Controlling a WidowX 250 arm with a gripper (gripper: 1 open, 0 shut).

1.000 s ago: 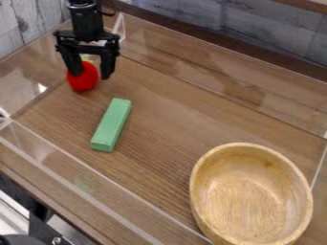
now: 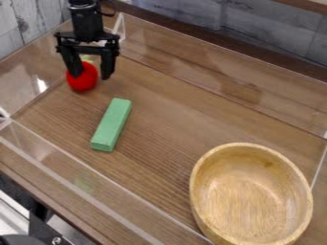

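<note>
My black gripper (image 2: 87,50) is at the upper left, its two fingers spread downward over a red round object (image 2: 80,79); whether it grips it is hard to tell. A small pale yellow thing (image 2: 90,58) shows just behind the red object. A green bar (image 2: 111,124) lies on the wooden table at the centre left.
A large empty light wooden bowl (image 2: 250,194) stands at the bottom right. The middle and back right of the table (image 2: 217,86) are clear. The table's raised edge runs along the back.
</note>
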